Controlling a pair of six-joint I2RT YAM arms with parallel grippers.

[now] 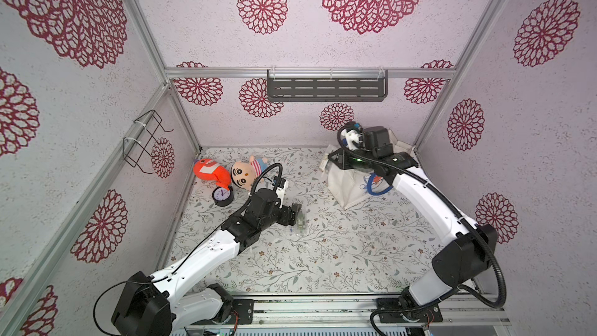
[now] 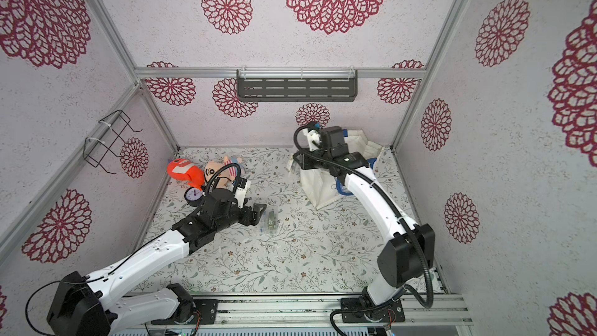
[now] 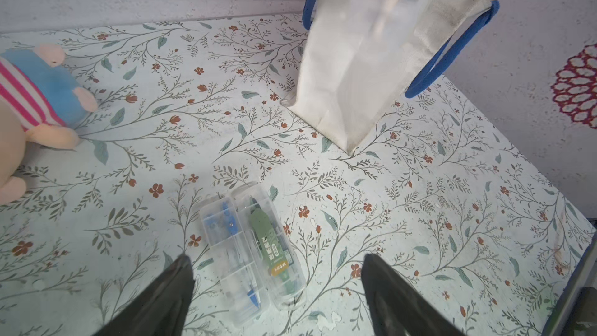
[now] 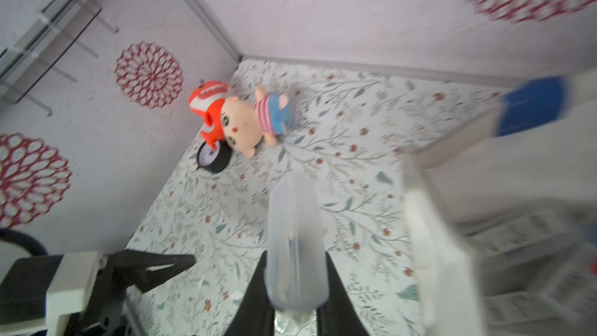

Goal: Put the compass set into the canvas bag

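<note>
A white canvas bag (image 1: 345, 190) with blue straps stands at the right rear. Clear compass-set cases (image 3: 273, 249) lie on the table near my left gripper (image 1: 291, 214), which is open with nothing between its blurred fingers in the left wrist view. My right gripper (image 1: 335, 158) is raised at the bag's left side, shut on a translucent plastic case (image 4: 295, 242), seen blurred in both wrist views. In the right wrist view, several white or clear cases show blurred inside the bag.
An orange plush (image 1: 211, 171), a doll (image 1: 245, 173) and a black clock (image 1: 222, 196) sit at the left rear. A wire rack hangs on the left wall, a grey shelf (image 1: 326, 90) on the back wall. The front of the table is mostly clear.
</note>
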